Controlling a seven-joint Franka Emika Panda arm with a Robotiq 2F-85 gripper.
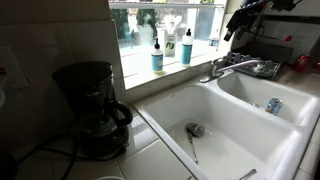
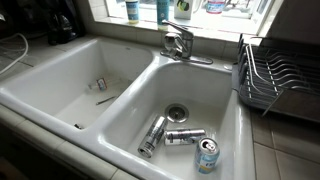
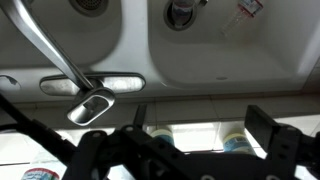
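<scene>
In the wrist view my gripper stands open, its two dark fingers spread wide with nothing between them. It hangs on the window side of the sink, over the back ledge and sill. At the top right of exterior view 1, part of the dark gripper (image 1: pixel 236 29) shows high above the far basin. Several cans lie or stand in the right basin in exterior view 2, among them a blue-and-silver can (image 2: pixel 207 155) standing upright. The left basin has a small object (image 2: pixel 101 84) by its drain, with a thin utensil (image 1: pixel 194 150) next to it.
The faucet (image 2: pixel 178 42) rises behind the divider between the basins. Soap bottles (image 1: pixel 186 47) line the window sill. A wire dish rack (image 2: pixel 275 75) stands right of the sink, and a black coffee maker (image 1: pixel 95 105) on the left counter.
</scene>
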